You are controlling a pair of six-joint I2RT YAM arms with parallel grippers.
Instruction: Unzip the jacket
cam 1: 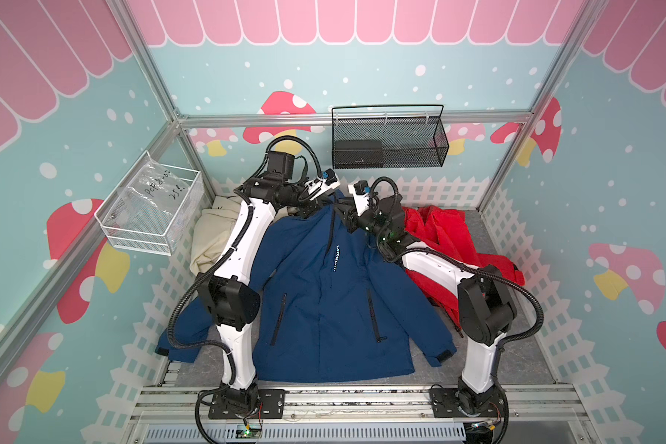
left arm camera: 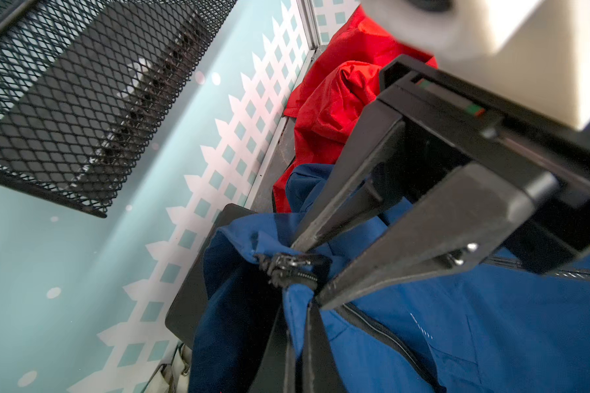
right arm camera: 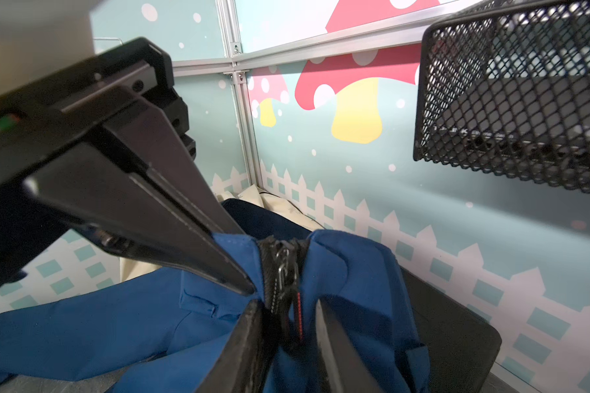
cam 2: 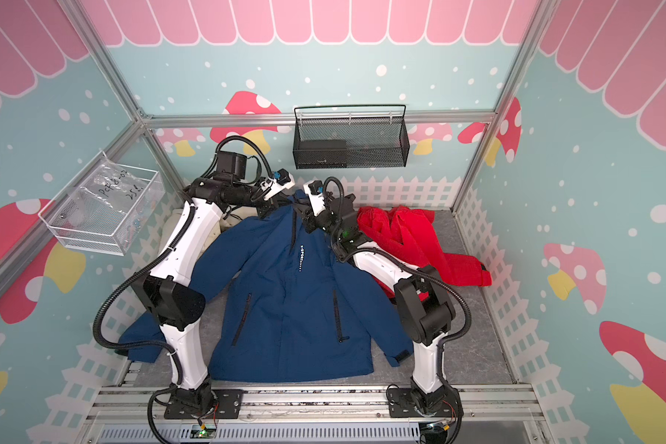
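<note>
The blue jacket [cam 1: 347, 318] lies front up, its collar raised at the far end between both grippers. My left gripper is shut on the collar's edge, blue cloth [left arm camera: 297, 306] pinched between its fingers. In the right wrist view, the zip slider [right arm camera: 283, 256] sits at the collar top, its dark pull tab with a red line [right arm camera: 299, 314] hanging down. My right gripper is part open, its fingers apart on either side of the tab. Below the collar, the dark front zip [left arm camera: 386, 337] runs down the jacket.
A red garment [cam 1: 440, 229] lies on the right and a beige one [cam 1: 213, 233] at the back left. A black mesh basket [cam 1: 389, 140] hangs on the back wall near the grippers; a white wire basket [cam 1: 148, 211] hangs on the left wall.
</note>
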